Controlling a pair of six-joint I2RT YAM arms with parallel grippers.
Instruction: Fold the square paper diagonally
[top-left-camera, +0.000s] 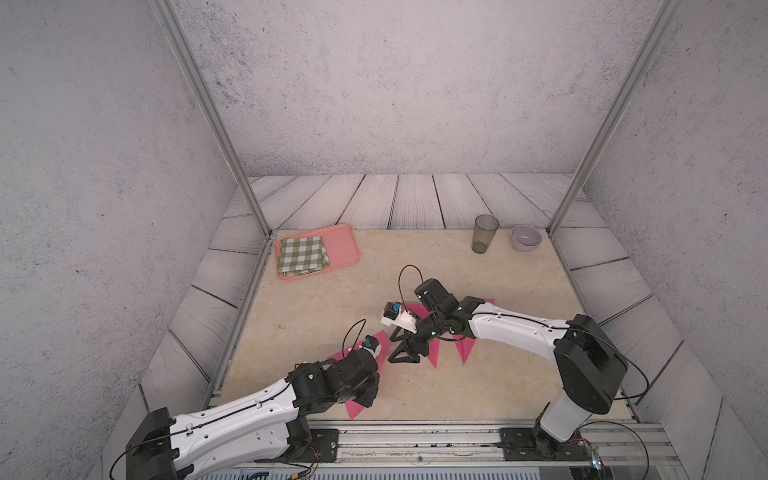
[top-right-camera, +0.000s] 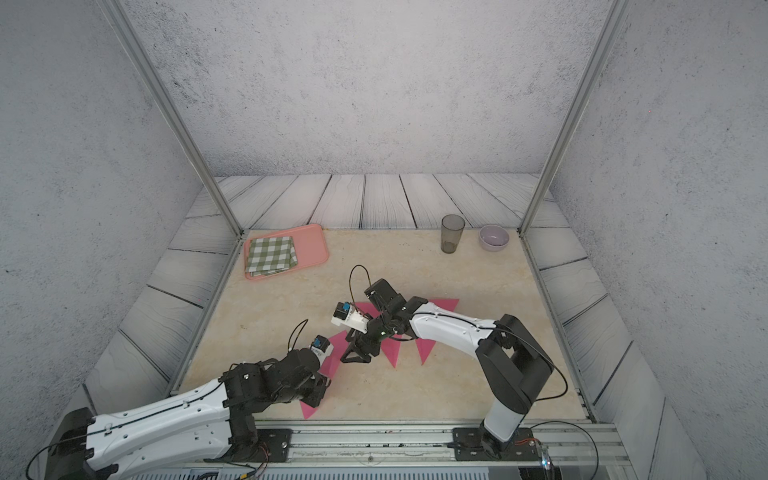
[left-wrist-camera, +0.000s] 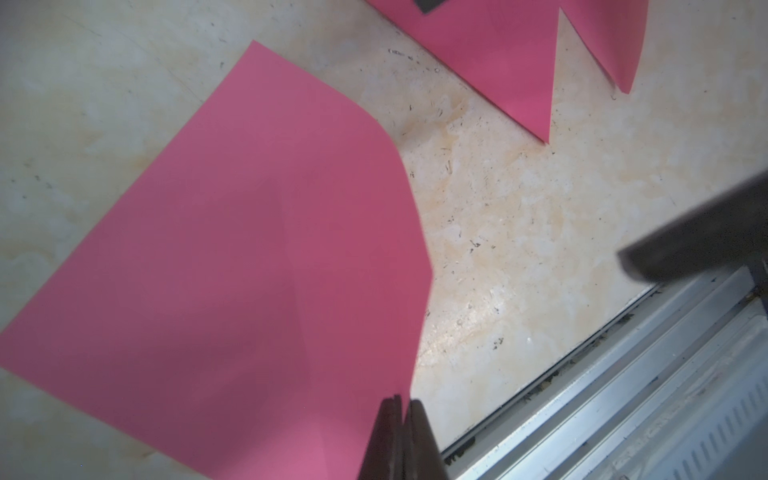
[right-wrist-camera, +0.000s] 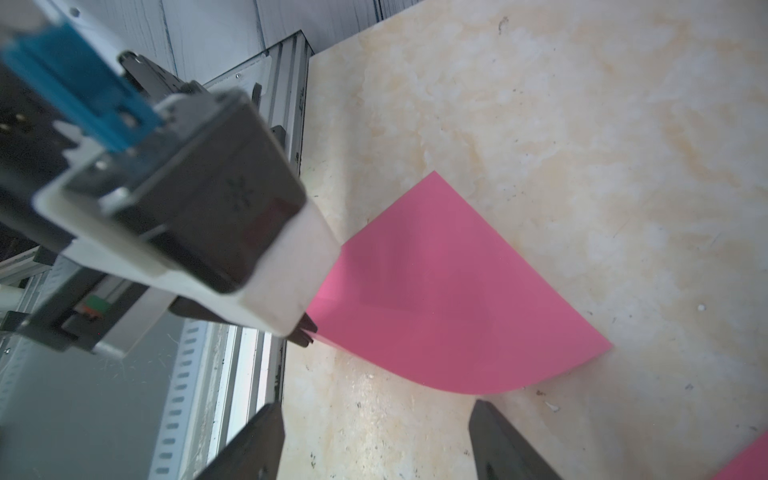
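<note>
A square pink paper (left-wrist-camera: 240, 264) lies on the table in the left wrist view, its right edge bowed upward toward the fingertips. At that raised edge my left gripper is shut, with the paper between its tips. The right wrist view shows the same paper (right-wrist-camera: 448, 296) from the other side, its edge curving up to the left fingertips. My right gripper stands open beside the paper's lifted edge, with nothing between its fingers. From above, the left arm hides much of the sheet (top-left-camera: 382, 348).
Folded pink pieces (top-left-camera: 465, 352) lie partly under the right arm. A pink tray (top-left-camera: 344, 246) with a checked cloth (top-left-camera: 302, 254) is at the back left; a glass (top-left-camera: 484, 234) and a bowl (top-left-camera: 525, 237) are at the back right. Bare table lies in between.
</note>
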